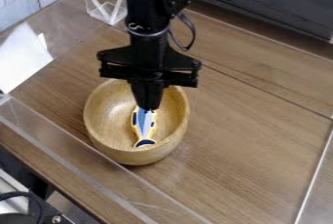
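A wooden bowl (pixel 166 142) stands on the brown table, holding a small blue, white and yellow object (pixel 143 128) lying lengthwise toward the viewer. My black gripper (pixel 148 104) hangs over the back part of the bowl, its fingers close together and pointing down, just above the object's far end. I see nothing held between the fingers.
A white paper-like sheet (pixel 18 51) lies at the left edge, with a clear angular item (pixel 107 4) at the back left. The table (pixel 247 121) is clear to the right of the bowl. A grey wall runs along the back.
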